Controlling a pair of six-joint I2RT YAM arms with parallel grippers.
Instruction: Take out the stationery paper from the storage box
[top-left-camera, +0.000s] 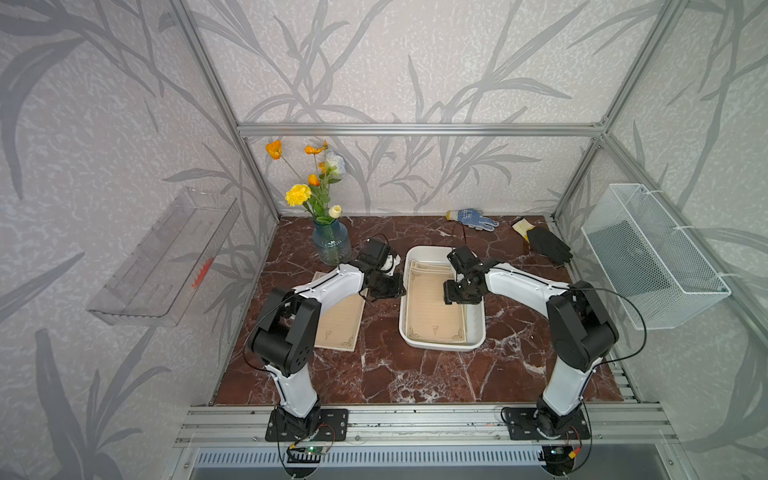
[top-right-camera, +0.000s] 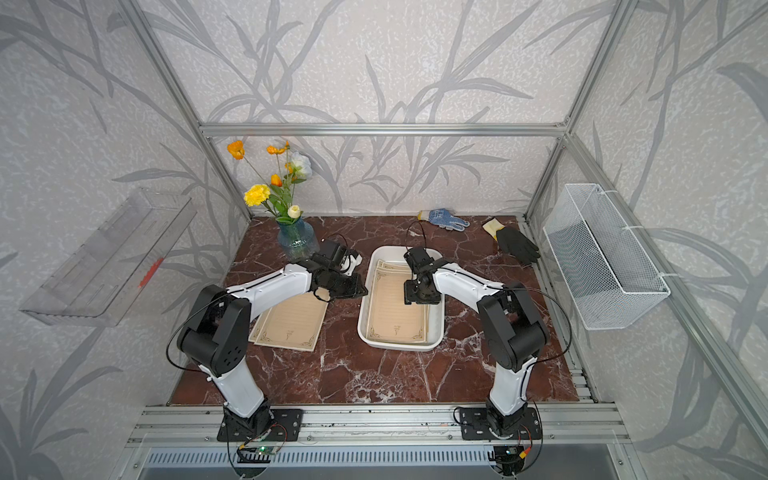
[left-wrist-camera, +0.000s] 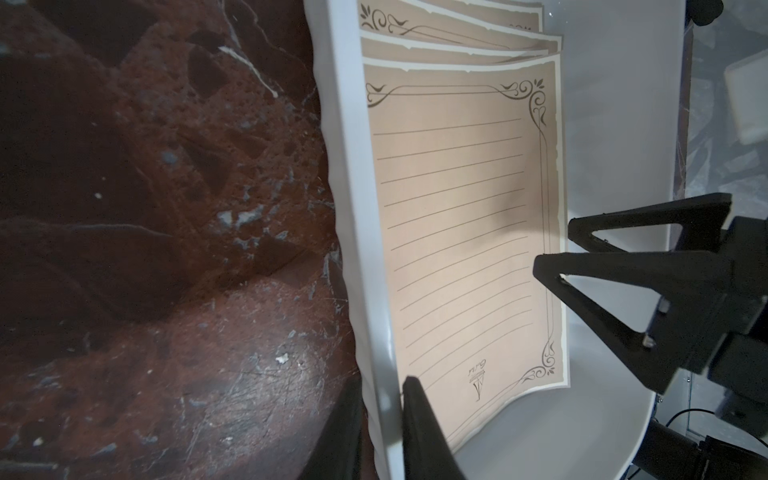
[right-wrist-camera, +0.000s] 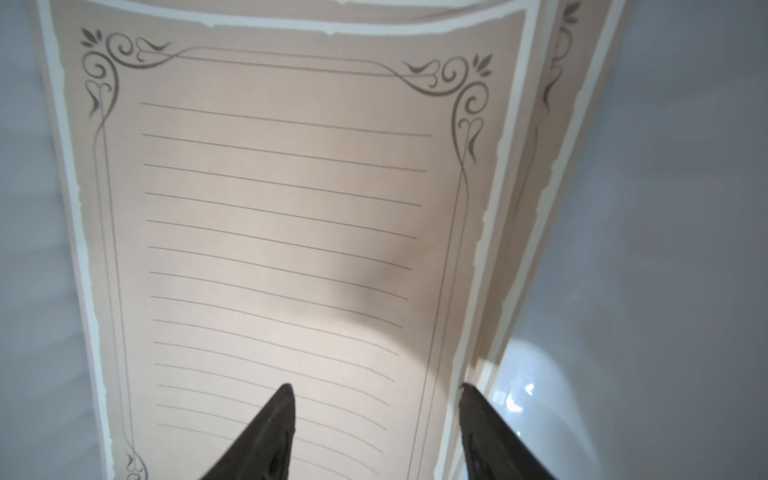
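Observation:
Several sheets of tan stationery paper (top-left-camera: 434, 308) with scrolled corners lie stacked in the white storage box (top-left-camera: 413, 343). At the box's left wall is my left gripper, its fingers on either side of the white rim and its fingers part open. Over the paper's right side my right gripper stands open, with no paper between its fingertips; the sheet's right edge runs below the gap. More tan stationery paper (top-left-camera: 339, 324) lies on the table left of the box, partly hidden under the left arm.
A glass vase (top-left-camera: 331, 242) of flowers stands behind the left arm. Blue (top-left-camera: 473, 219) and black (top-left-camera: 549, 243) gloves lie at the back right. Clear table shows in front of the box.

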